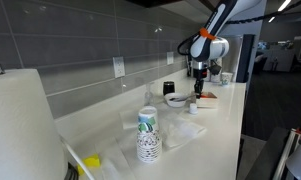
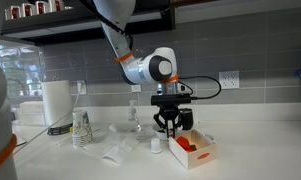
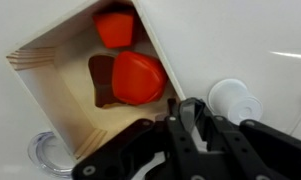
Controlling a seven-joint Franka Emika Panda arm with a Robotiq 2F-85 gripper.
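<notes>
The open white box (image 3: 75, 85) holds a rounded red object (image 3: 138, 77), a smaller red-orange one (image 3: 115, 28) and a brown piece (image 3: 103, 80). My gripper is shut at the box's left end, with something small and grey between the fingers. Between the fingers, a small grey patch shows. From exterior view 2, the gripper (image 2: 171, 132) points down at the left side of the box (image 2: 201, 156). The arm partly hides the box (image 1: 210, 101) in exterior view 1.
A small white container (image 3: 232, 102) stands just outside the box. Across the box is a clear round item (image 3: 52, 154). A stack of patterned cups (image 1: 149, 140) and a bowl (image 1: 177, 100) stand along the counter, whose front has a paper towel roll, napkins and something yellow on it.
</notes>
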